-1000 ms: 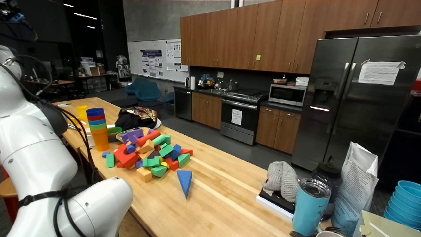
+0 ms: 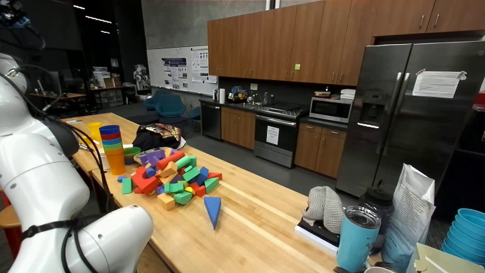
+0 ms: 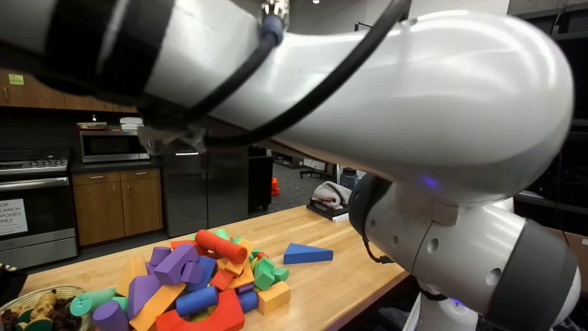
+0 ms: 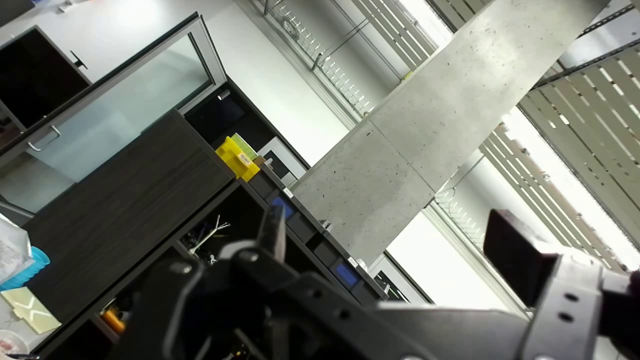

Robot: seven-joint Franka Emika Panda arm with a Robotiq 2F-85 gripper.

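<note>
My gripper is open in the wrist view, its two dark fingers wide apart with nothing between them. It faces away from the table, toward a concrete pillar and dark cabinets. A heap of coloured foam blocks (image 2: 175,177) lies on the table, with red, green, orange, purple and blue pieces tumbled together. Apart from the heap, a blue triangular block (image 2: 213,211) lies alone on bare wood; in exterior view 2 the same blue triangle (image 3: 308,253) is right of the pile. No block shows in the wrist view.
Stacked coloured cups (image 2: 113,150) and a green bowl (image 2: 132,152) stand behind the heap. At the table's far right end are a grey knitted item (image 2: 324,207), a turquoise tumbler (image 2: 358,239) and a paper bag (image 2: 409,214). Between these and the blocks the wooden table (image 2: 268,218) is clear.
The upper part of the arm and its cable have shifted very slightly to the right at the left edge. The blocks and other table items have not moved.
</note>
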